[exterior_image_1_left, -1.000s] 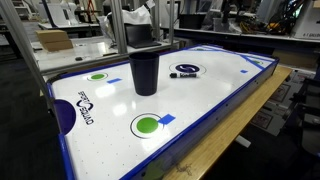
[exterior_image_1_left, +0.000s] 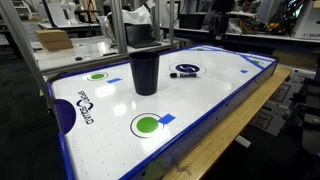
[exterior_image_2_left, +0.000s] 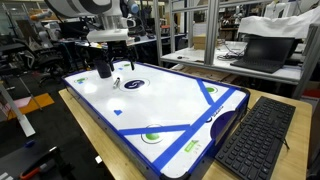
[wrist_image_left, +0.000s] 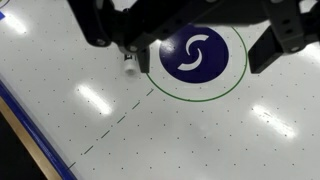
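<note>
A short dark marker-like stick (exterior_image_1_left: 184, 75) with a pale end lies on the white table, near the blue round logo. From the other side, the stick (exterior_image_2_left: 117, 83) shows as a small light and dark piece. In the wrist view only the white end of the stick (wrist_image_left: 131, 65) shows beside my left finger, which hides the rest. A black cup (exterior_image_1_left: 145, 74) stands upright on the table, apart from the stick. My gripper is open above the table, the blue logo visible between its fingers and nothing held.
The white table (exterior_image_1_left: 105, 130) has raised blue-edged borders and is mostly bare. A keyboard (exterior_image_2_left: 262, 138) and a laptop (exterior_image_2_left: 268, 52) lie beyond one end, outside its border.
The dark gripper has come down into the top of exterior view 1, above the far part of the table. The cup and the stick have not moved.
</note>
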